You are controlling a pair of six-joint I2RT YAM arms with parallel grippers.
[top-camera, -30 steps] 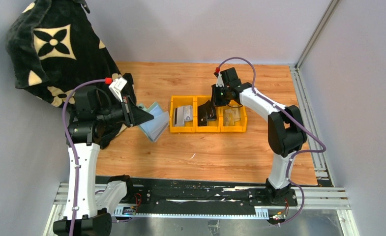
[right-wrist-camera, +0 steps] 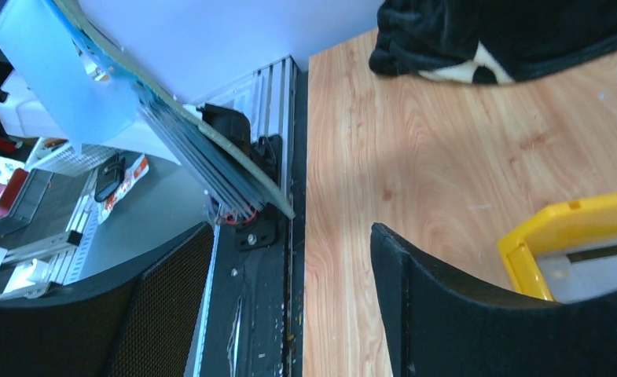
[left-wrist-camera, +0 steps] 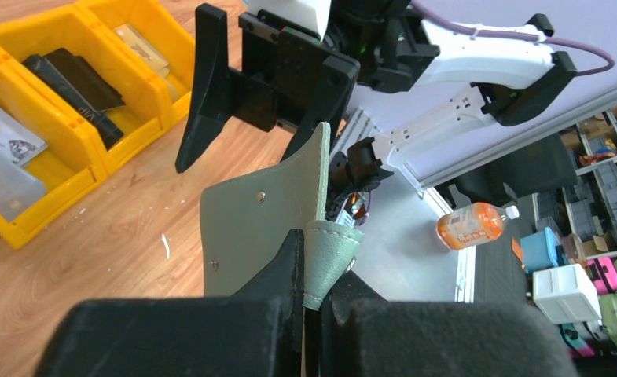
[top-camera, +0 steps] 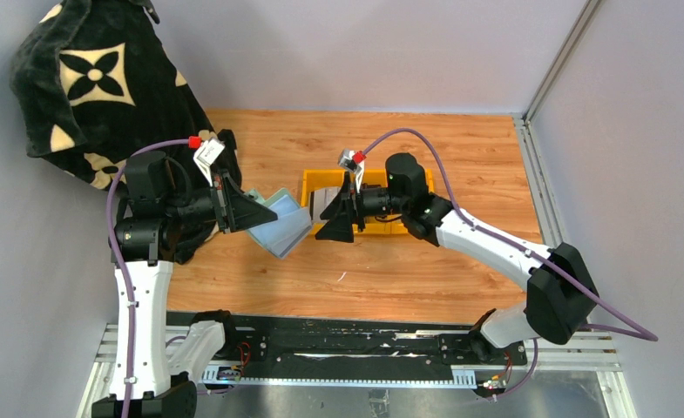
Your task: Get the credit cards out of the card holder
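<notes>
A pale green card holder (left-wrist-camera: 262,216) is gripped at one corner by my left gripper (top-camera: 249,214), which is shut on it above the table. Its clear bluish sleeves (top-camera: 283,228) fan out toward the right. In the right wrist view the holder (right-wrist-camera: 246,169) stands edge-on at upper left, its thin sleeves in a stack; whether cards remain in them I cannot tell. My right gripper (top-camera: 334,224) is open and empty, a short way right of the sleeves. Both of its fingers (right-wrist-camera: 163,306) show, apart from the holder.
A yellow three-part bin (left-wrist-camera: 77,149) lies under the right arm. White and clear cards lie in its left compartment, black ones (left-wrist-camera: 77,86) in the middle and pale ones (left-wrist-camera: 141,49) in the right. A dark patterned cloth (top-camera: 103,104) hangs at the back left. The front table is clear.
My right gripper has come from above the bin's middle and right compartments, left and forward toward the holder. The left gripper and holder have shifted only slightly.
</notes>
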